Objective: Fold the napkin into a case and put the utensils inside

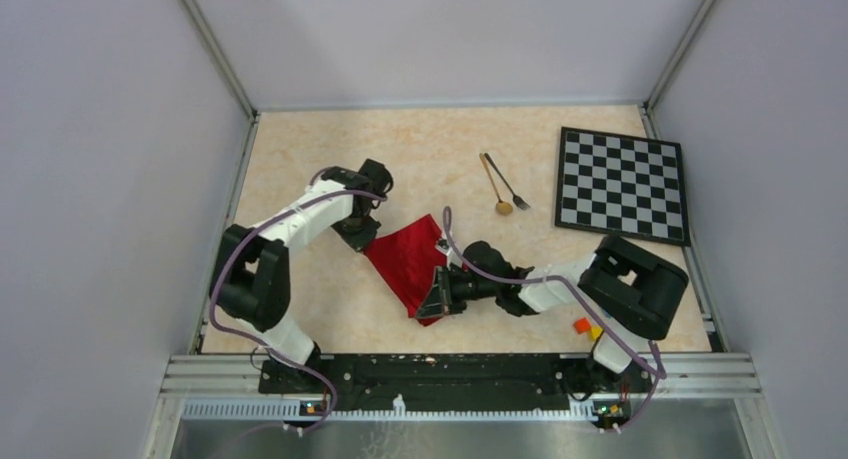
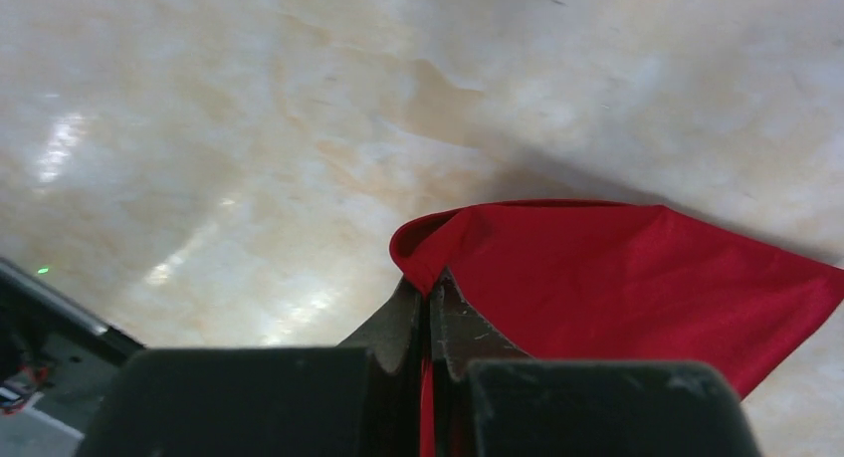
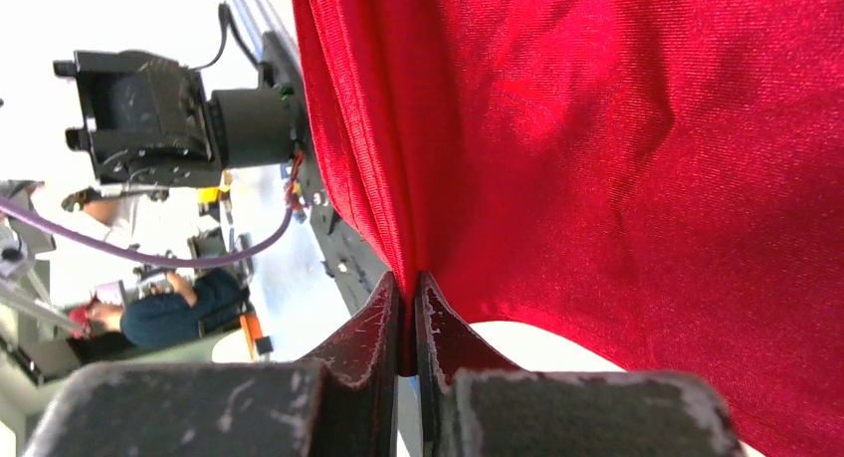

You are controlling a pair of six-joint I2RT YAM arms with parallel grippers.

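Between my two arms the red napkin [image 1: 403, 261] hangs or lies at a slant near the table's front middle; how much of it touches the table I cannot tell. My left gripper [image 1: 364, 247] is shut on its left corner, and in the left wrist view the cloth [image 2: 597, 268] runs off to the right from the fingertips. At its front part my right gripper [image 1: 420, 312] is shut on a bunched fold; the right wrist view shows the fold [image 3: 383, 198] pinched between the fingers. A wooden spoon [image 1: 503, 207] and a dark fork [image 1: 519, 202] lie side by side behind the napkin.
A black-and-white checkered board [image 1: 620, 184] occupies the back right. An orange block [image 1: 582, 325] and a yellow block [image 1: 596, 333] sit by the right arm at the front. The back left and front left of the table [image 1: 310, 139] are bare.
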